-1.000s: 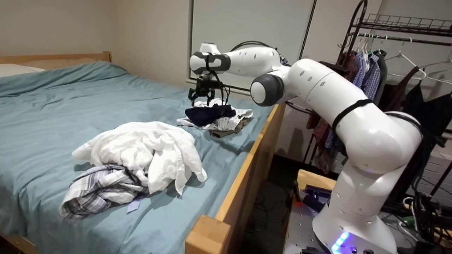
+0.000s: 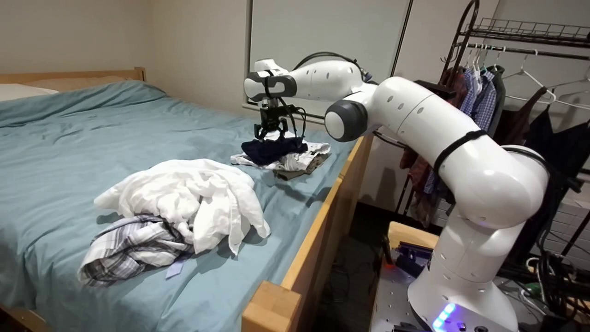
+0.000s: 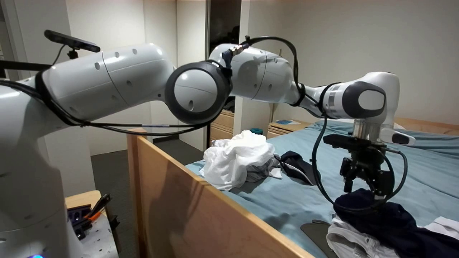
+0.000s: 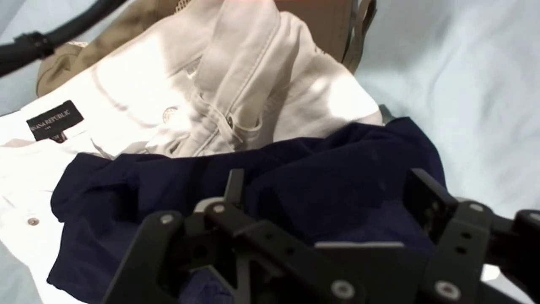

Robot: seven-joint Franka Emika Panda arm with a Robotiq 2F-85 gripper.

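Observation:
A dark navy garment (image 4: pixel 324 172) lies across the top of a clothes pile near the bed's edge. Under it are white garments (image 4: pixel 147 96), one with a black label and buttons, and a brown item (image 4: pixel 324 25) at the bottom. My gripper points down just above the navy cloth, its fingers (image 4: pixel 235 187) spread wide with no cloth pinched between them. In exterior view 1 the gripper (image 2: pixel 271 135) hangs over the navy garment (image 2: pixel 271 150). Whether the fingertips touch the cloth is unclear.
A heap of white cloth (image 2: pixel 182 188) with a grey plaid shirt (image 2: pixel 130 246) lies nearer the bed's corner. A dark cap (image 3: pixel 299 165) sits beside it. The wooden bed rail (image 2: pixel 318 221) runs between arm base and mattress. Much of the blue bedding (image 2: pixel 110 133) is bare.
My gripper has shifted slightly to the right in exterior view 1, turned a little, and come down closer to the navy garment. The clothes look unmoved.

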